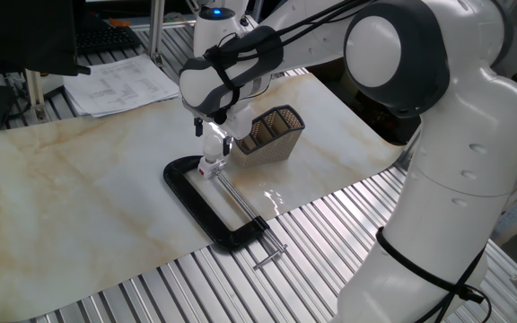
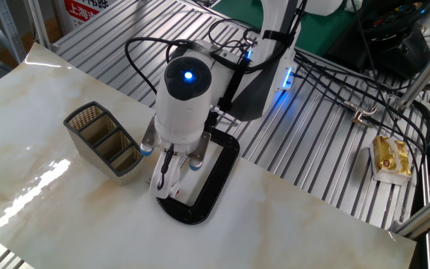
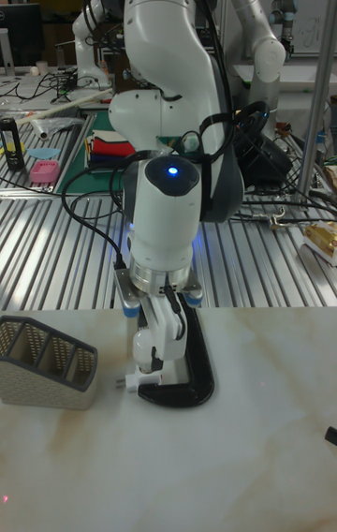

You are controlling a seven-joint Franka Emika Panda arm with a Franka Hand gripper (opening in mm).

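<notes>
A large black C-clamp (image 1: 197, 208) with a silver screw rod (image 1: 238, 199) lies flat, its frame partly on the marbled sheet and its screw handle over the slatted table. My gripper (image 1: 211, 161) points down at the clamp's far end, low over the sheet. In the front view, a small white piece (image 3: 131, 382) with a short metal end shows at the gripper's tip, beside the curved end of the clamp (image 3: 180, 394). The arm's own white parts hide most of the fingers, so whether they are closed on this piece cannot be made out.
A beige mesh organizer (image 2: 103, 146) with dark-rimmed, empty-looking compartments stands close beside the gripper. Papers (image 1: 119, 85) lie past the sheet's edge. A gold-wrapped packet (image 2: 390, 160) rests on the slats. Much of the marbled sheet (image 1: 70, 206) is bare.
</notes>
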